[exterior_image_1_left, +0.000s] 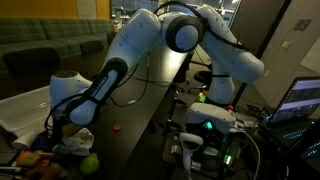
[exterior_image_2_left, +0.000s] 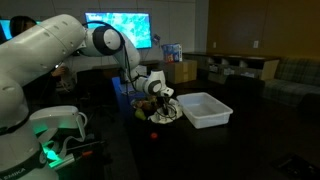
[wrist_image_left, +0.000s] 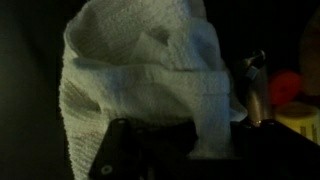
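A white cloth (wrist_image_left: 140, 60) fills the middle of the wrist view, folded and bunched right at my gripper. The gripper is shut with cloth between its dark fingers, which are partly covered by a fold. In exterior view 1 the gripper (exterior_image_1_left: 58, 128) is low over the left of the dark table, and part of the white cloth (exterior_image_1_left: 77, 143) shows beside it. From exterior view 2 the cloth (exterior_image_2_left: 170, 111) appears close to the table near the white box (exterior_image_2_left: 207, 109).
Several mixed objects crowd round the gripper, among them a green round one (exterior_image_1_left: 90, 163). A red cap (wrist_image_left: 285, 87) and a yellow item (wrist_image_left: 299, 120) are to the right in the wrist view. A small red object (exterior_image_2_left: 153, 135) lies apart; the table's right side is clear.
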